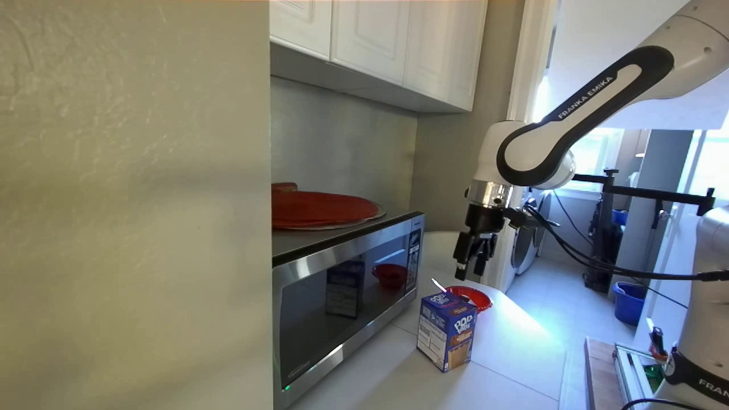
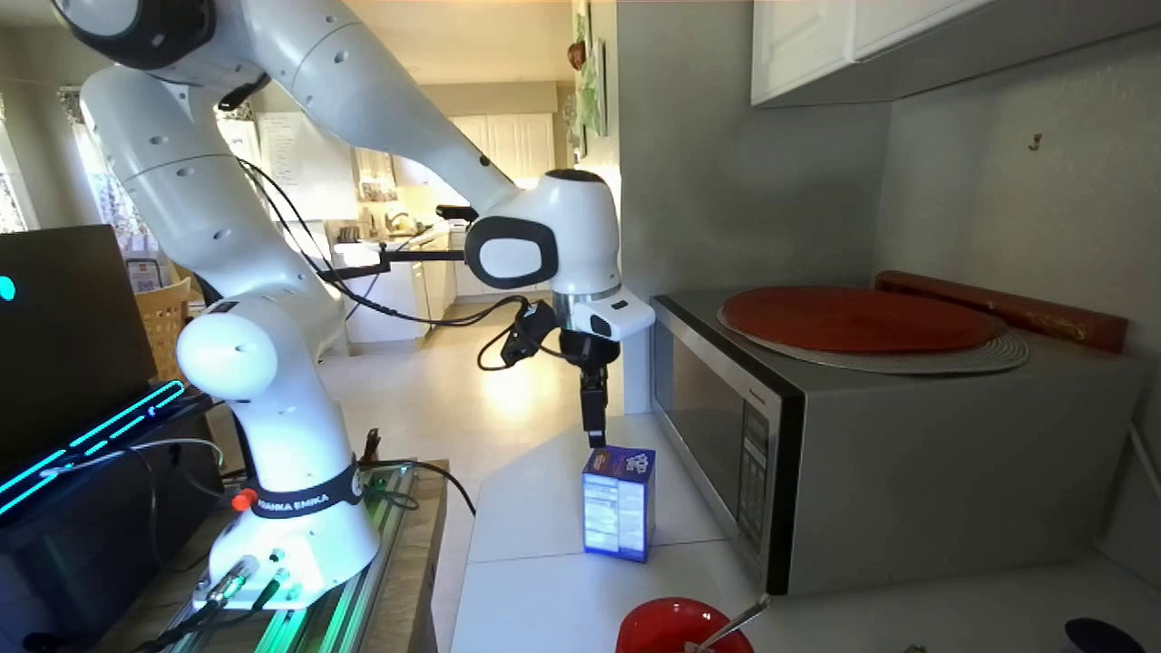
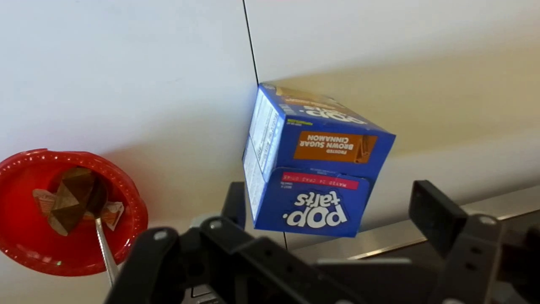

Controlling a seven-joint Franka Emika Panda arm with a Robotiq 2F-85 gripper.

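A blue Pop-Tarts box [image 3: 316, 197] stands upright on the white counter, its printed top facing up toward the wrist camera. Above it hangs my gripper [image 1: 470, 273], open and pointing down, clear of the box top. In the wrist view the two fingers [image 3: 438, 215] are wide apart with the box seen below and between them, and nothing is held. From the second exterior view, the fingertips look just above the far edge of the box [image 2: 618, 506]. A red bowl [image 3: 132, 202] sits beside the box, holding a spoon [image 3: 103, 245] and wrapped pieces.
Close along one side of the box is a steel microwave [image 1: 355, 287], with a red round mat [image 2: 860, 317] on top. White cabinets [image 1: 369, 41] hang above. Apart from the bowl, the counter [image 3: 126, 66] is bare on the box's other sides.
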